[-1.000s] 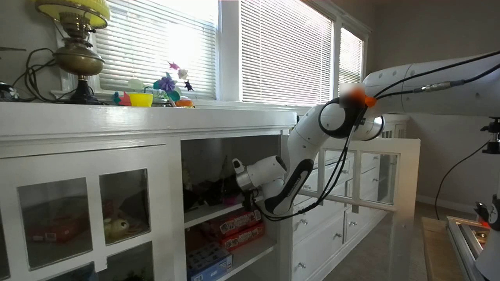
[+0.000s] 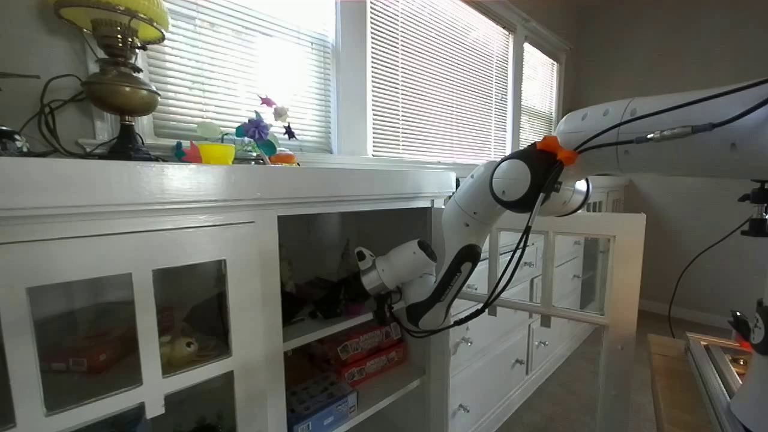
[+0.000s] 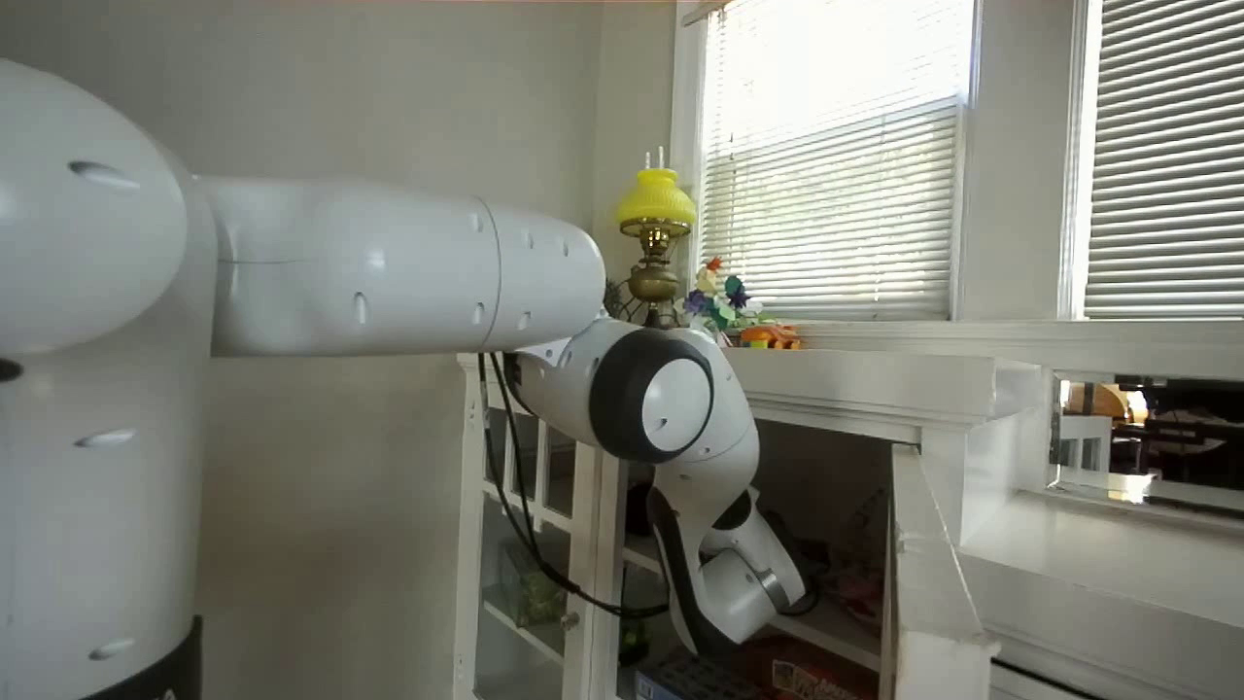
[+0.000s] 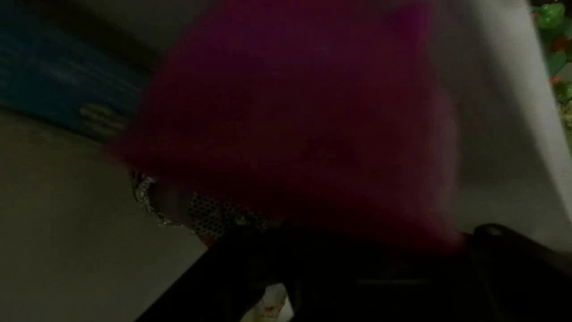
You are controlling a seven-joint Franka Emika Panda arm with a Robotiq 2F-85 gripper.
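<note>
Inside the open cabinet, my gripper point(image 2: 335, 296) reaches in at the upper shelf, dark against the shadow. A pink-magenta object point(image 4: 300, 123) fills the middle of the wrist view, blurred and very close. Its lower edge meets the dark gripper parts at the bottom of that view. Whether the fingers grip it or merely stand by it cannot be made out. A small pink patch point(image 2: 354, 308) shows beneath the gripper in exterior view 1. The gripper's tips are hidden by the arm in exterior view 2.
Red boxes point(image 2: 367, 353) and a blue box point(image 2: 321, 403) lie on the shelf below. To the right of the arm stands the open cabinet door point(image 2: 623, 288). The shelf edge point(image 2: 309, 334) runs just under the gripper. An oil lamp point(image 2: 121, 93) stands on the cabinet top.
My hand has shifted very slightly left in exterior view 1. The pink patch beneath it is a little less visible. The rest of the scene looks the same.
</note>
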